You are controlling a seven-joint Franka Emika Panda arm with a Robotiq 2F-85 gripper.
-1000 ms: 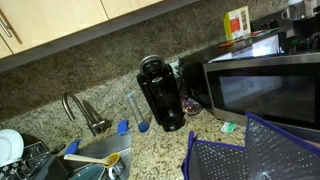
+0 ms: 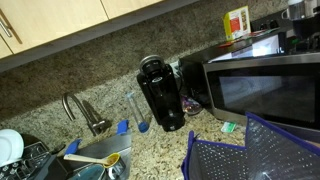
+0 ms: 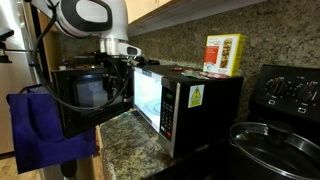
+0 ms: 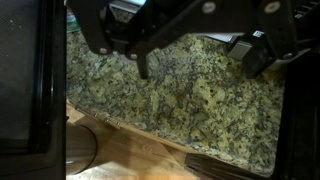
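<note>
The microwave (image 3: 200, 115) stands on the counter with its door (image 3: 92, 102) swung wide and the lit interior (image 3: 148, 95) showing. In the wrist view, my gripper is open over the speckled counter, with a gap between its dark fingers and only counter visible between them. A dark panel (image 4: 30, 75), apparently the door, fills the left edge of that view. From the other side, the door's silver-framed face (image 2: 265, 90) shows at the right. Whether any finger touches the door cannot be told.
A yellow and white box (image 3: 222, 55) rests on top of the microwave. Beside it is a stove with a covered pan (image 3: 275, 150). A black coffee maker (image 2: 163, 95), a sink faucet (image 2: 85, 115) and a purple bag (image 2: 215, 160) are nearby. The counter (image 4: 175, 95) below the gripper is bare.
</note>
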